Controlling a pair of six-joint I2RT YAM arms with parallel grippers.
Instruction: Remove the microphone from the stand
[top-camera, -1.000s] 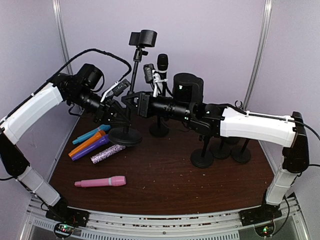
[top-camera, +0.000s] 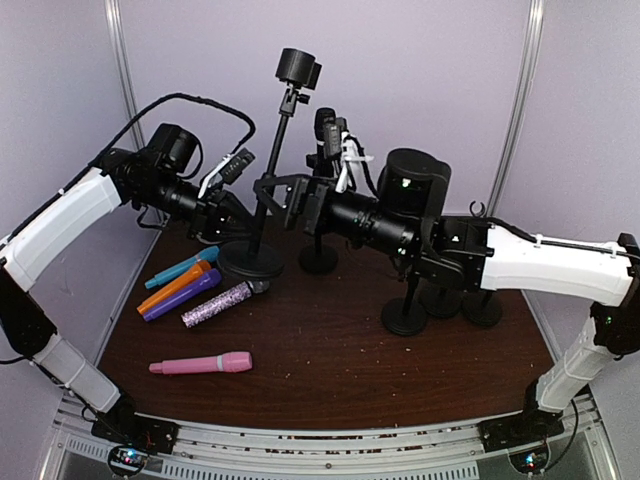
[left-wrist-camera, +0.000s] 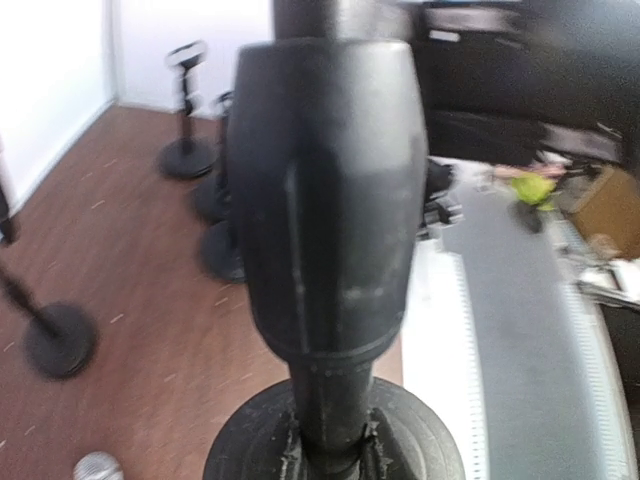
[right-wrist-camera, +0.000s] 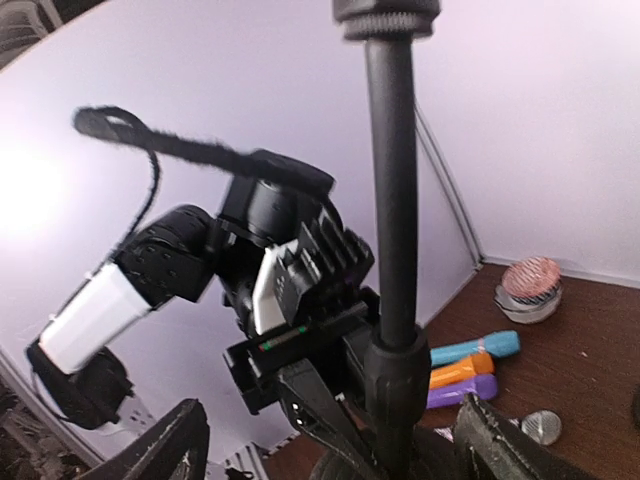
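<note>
A black stand (top-camera: 275, 155) with a round base (top-camera: 250, 262) and a black holder (top-camera: 297, 67) on top is raised off the table. My left gripper (top-camera: 235, 225) is shut on its pole just above the base; the pole fills the left wrist view (left-wrist-camera: 330, 410). My right gripper (top-camera: 285, 200) is open beside the pole, a little higher, its fingertips at the bottom of the right wrist view around the pole (right-wrist-camera: 398, 200). Behind my right arm another stand (top-camera: 318, 258) holds a black microphone (top-camera: 324, 125), partly hidden.
Several coloured microphones (top-camera: 200, 365) lie at the left of the table (top-camera: 330, 375). Several stands (top-camera: 404, 320) stand at the right, partly under the right arm. The front middle is clear.
The right arm has shifted and turned, uncovering more of the pole. The held stand has moved slightly and its top holder has changed angle.
</note>
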